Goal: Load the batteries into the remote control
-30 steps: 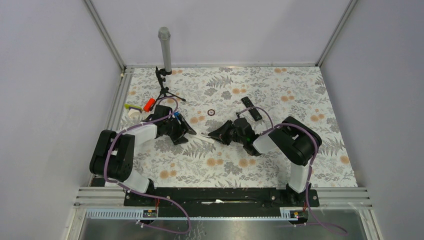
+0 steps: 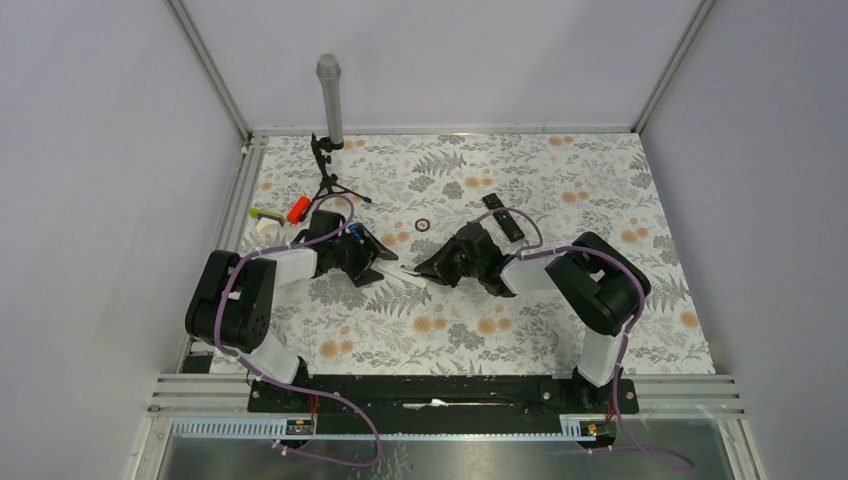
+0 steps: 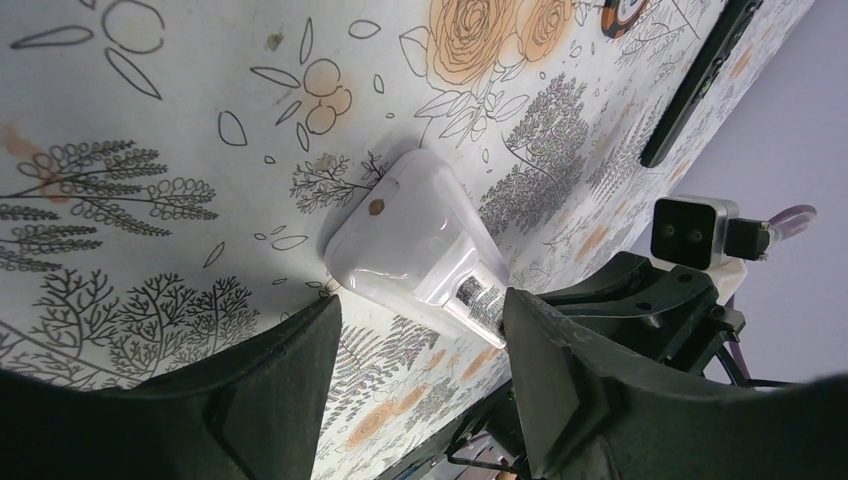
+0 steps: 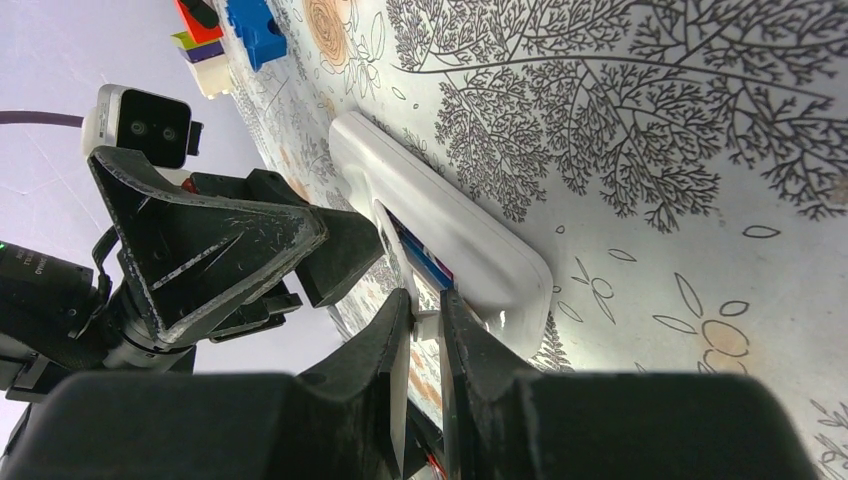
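Note:
The white remote control (image 2: pixel 407 281) lies back-up on the table between my two grippers. Blue battery wrapping (image 4: pixel 422 252) shows in its compartment; how many batteries lie there is hidden. A white battery cover (image 4: pixel 393 246), with a barcode label (image 3: pixel 480 300) on it, stands tilted at the compartment's edge. My right gripper is shut on one end of this cover. My left gripper stands open, its fingers apart near the remote's far end, with nothing gripped between them.
A black remote (image 2: pixel 503 217) and a small round chip (image 2: pixel 422 225) lie farther back. On the left are a tripod (image 2: pixel 327 180), a red object (image 2: pixel 298 209) and a blue block (image 4: pixel 256 34). The cloth in front of the remote is clear.
My left gripper has moved a little to the right, closer to the remote.

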